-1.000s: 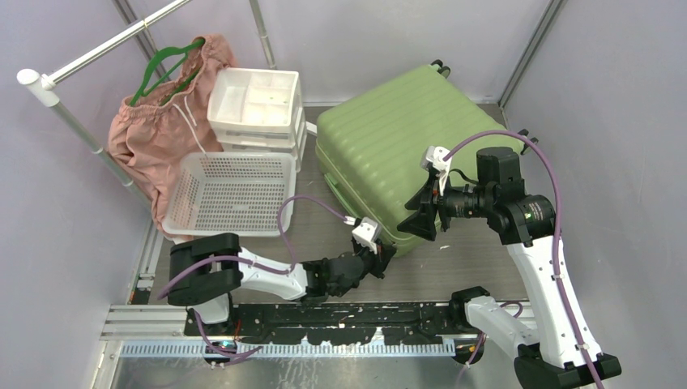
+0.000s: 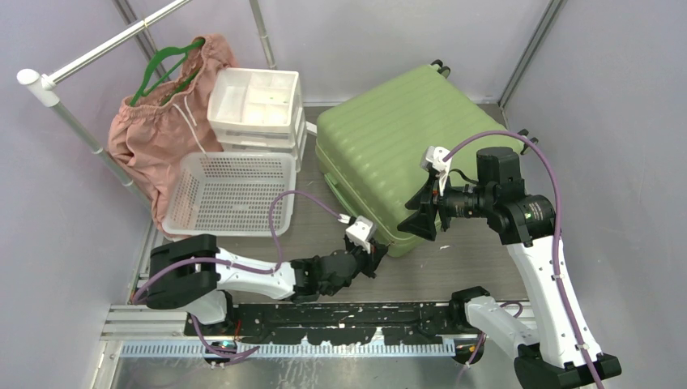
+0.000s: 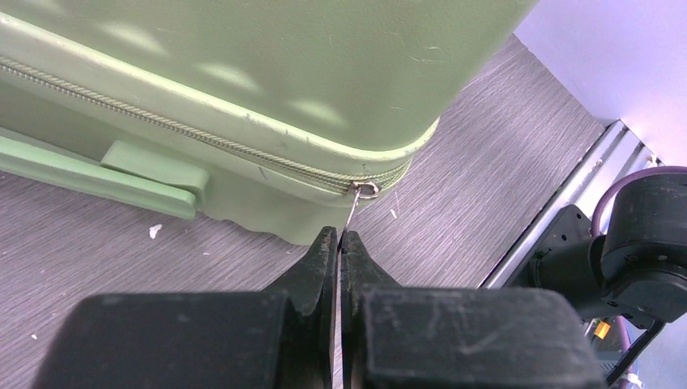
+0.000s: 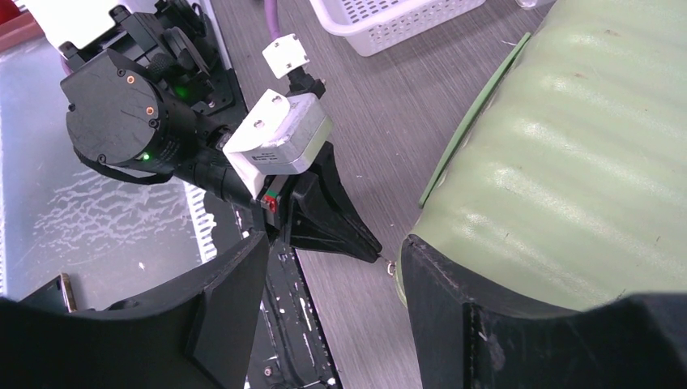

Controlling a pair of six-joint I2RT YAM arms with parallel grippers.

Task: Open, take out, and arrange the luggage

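The green suitcase (image 2: 389,130) lies flat on the floor, its zipper (image 3: 162,126) along the side facing my left arm. My left gripper is shut on the thin zipper pull (image 3: 353,204) at the suitcase's near corner, the tab running from the slider into the fingertips. My right gripper (image 2: 417,212) hangs over the suitcase's near top, its fingers apart with nothing visible between them; in the right wrist view its fingertips frame that corner and the left gripper.
A white perforated basket (image 2: 228,194), a stack of clear drawer trays (image 2: 253,97) and a pink bag (image 2: 142,154) on a green hanger stand at left. Bare floor shows between basket and suitcase and at lower right. Grey walls close in at back and right.
My left arm has shifted slightly to the left, away from the suitcase's near corner. The right arm and the suitcase show no visible movement.
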